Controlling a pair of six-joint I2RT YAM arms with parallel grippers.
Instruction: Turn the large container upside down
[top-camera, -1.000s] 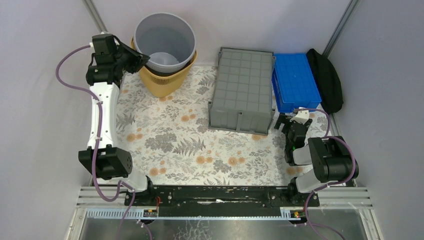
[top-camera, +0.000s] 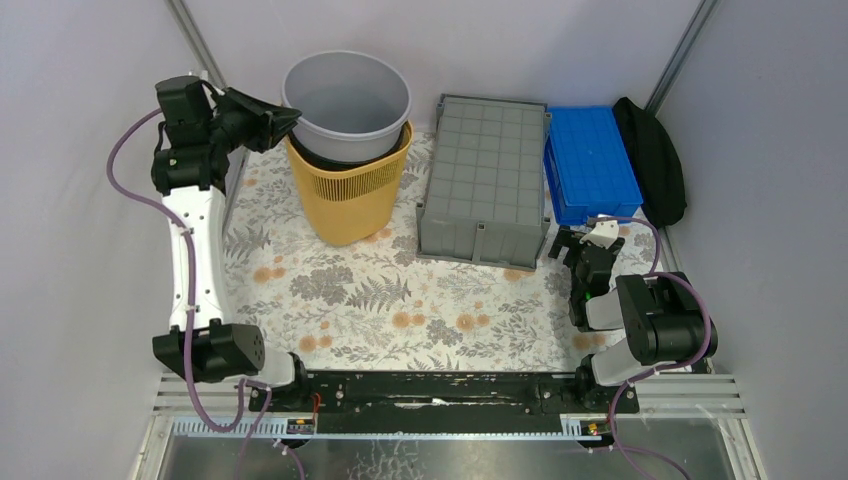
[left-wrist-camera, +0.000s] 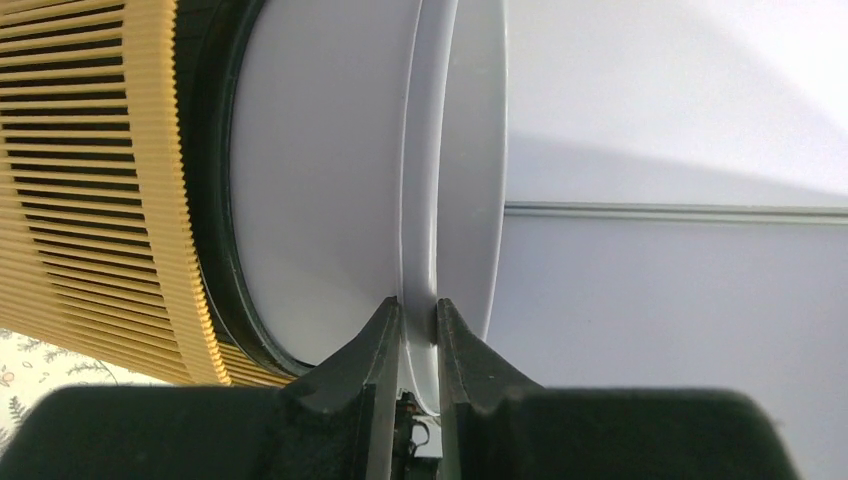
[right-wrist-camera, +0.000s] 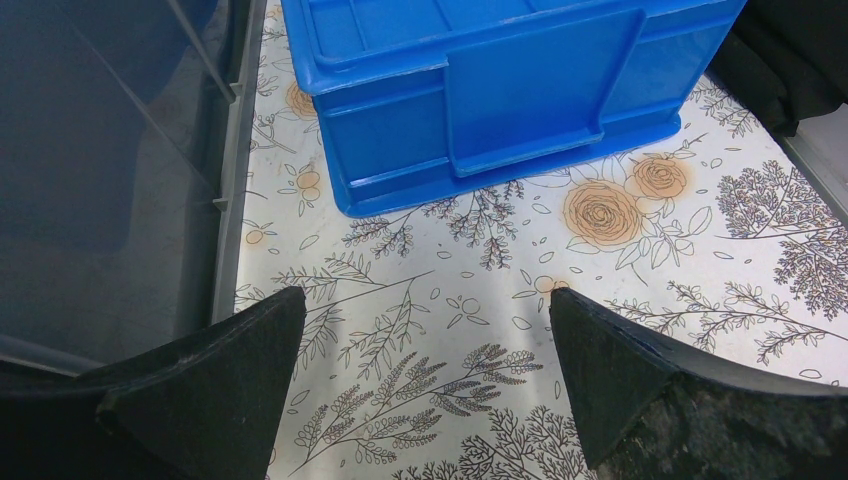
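A stack of nested bins hangs at the back left, tilted, with the gray round bin (top-camera: 352, 97) innermost, a dark bin (left-wrist-camera: 222, 180) around it and a yellow slatted basket (top-camera: 350, 197) outside. My left gripper (top-camera: 295, 115) is shut on the gray bin's rim (left-wrist-camera: 425, 160) at its left side, one finger inside and one outside. Over at the right, low by the floor, my right gripper stands open, only patterned floor showing between its fingers. Beside it, a large gray crate (top-camera: 490, 165) rests at the back middle with its ribbed face up.
A blue crate (top-camera: 595, 165) stands at the back right, ahead of the right gripper, with a black bag (top-camera: 650, 162) beside it against the wall. Open patterned floor (top-camera: 365, 315) lies in front of the bins and the gray crate.
The left gripper has hardly moved in the top view. The bins have swung right and toward the front, their tilt changing, so less of the gray bin's inside shows. Right arm unmoved.
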